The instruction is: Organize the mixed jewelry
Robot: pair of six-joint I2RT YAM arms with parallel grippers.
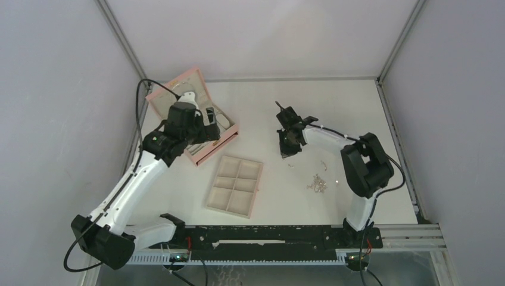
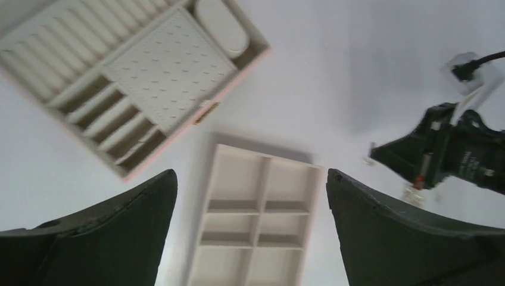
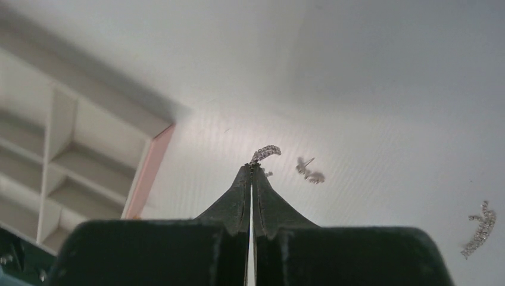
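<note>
My right gripper is shut, its tips pinching one end of a small sparkling jewelry piece [image 3: 268,152]. Another small earring-like piece [image 3: 311,173] lies on the table just beyond those tips. Farther right is a curved glittering piece [image 3: 481,229]. A loose cluster of jewelry [image 1: 318,183] rests on the right half of the table. Over the pink jewelry box [image 1: 228,140], my left gripper stands open and empty. The cream sorting tray [image 1: 233,186], at centre left, shows several bare compartments.
The pink box's lid [image 1: 196,81] stands open at the back left. A tiny bright bead [image 1: 336,182] sits right of the cluster. Bare table lies behind the right gripper and between it and the tray.
</note>
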